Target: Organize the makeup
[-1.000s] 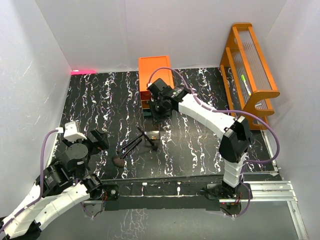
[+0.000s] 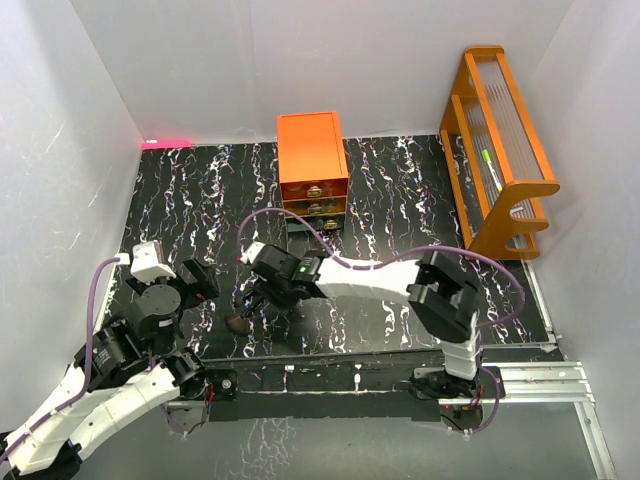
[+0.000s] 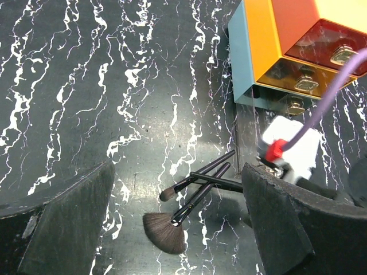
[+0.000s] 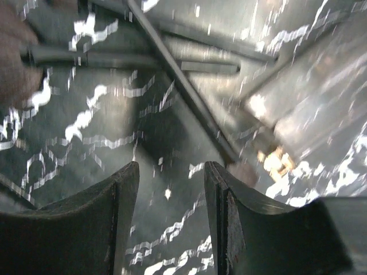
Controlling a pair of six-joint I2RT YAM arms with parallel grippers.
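Observation:
Several black makeup brushes lie crossed on the dark marbled table; in the left wrist view there are a brown fan brush [image 3: 163, 232] and a small-headed brush [image 3: 167, 193]. A third black handle [image 3: 217, 181] lies across them, its other end hidden. My right gripper is open over the brushes, and one diagonal brush handle [image 4: 189, 94] runs past its right finger, apart from the pads. At the left of the table, my left gripper [image 2: 207, 278] stands open and empty. An orange, yellow and blue drawer box [image 2: 312, 150] sits at the back, with clear drawer fronts.
A clear drawer [image 3: 248, 129] reaches out from the box's lowest level, partly hidden by the right arm. A wooden rack [image 2: 500, 150] with ribbed clear panels stands at the right. Pink material [image 2: 167, 144] lies at the back left. Table space left of the box is clear.
My right arm has moved from in front of the box toward the front left, over the brushes. The brush leaning across the clear drawer now lies farther left. The left arm has not moved.

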